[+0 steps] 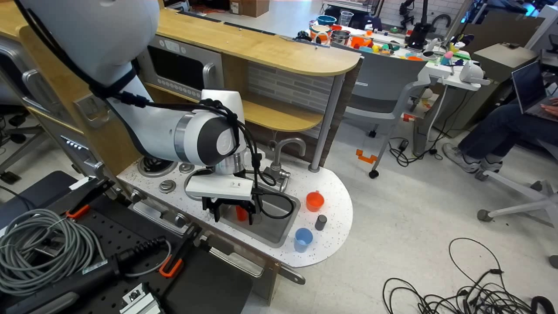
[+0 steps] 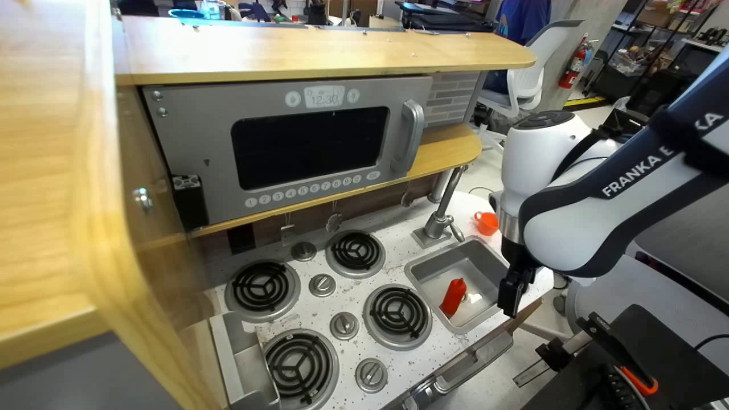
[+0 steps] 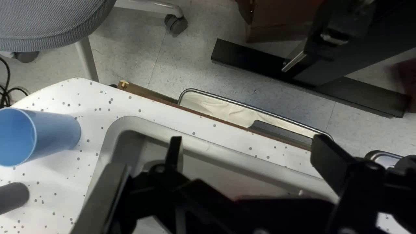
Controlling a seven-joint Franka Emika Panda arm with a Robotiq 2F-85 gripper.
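My gripper stands open above the front part of the sink, nothing between its fingers. In the wrist view the two fingers are spread wide over the basin's front rim. A red bottle lies in the sink; black gripper parts hide most of it in the wrist view. To the right of the basin, a blue cup stands near the counter's front edge. A small dark grey cylinder is close behind it, and an orange-red cup sits farther back.
A grey faucet rises behind the sink. Stove burners and knobs fill the counter on the other side. Above runs a wooden shelf beside the microwave. Drawer handles stick out below the counter's front edge.
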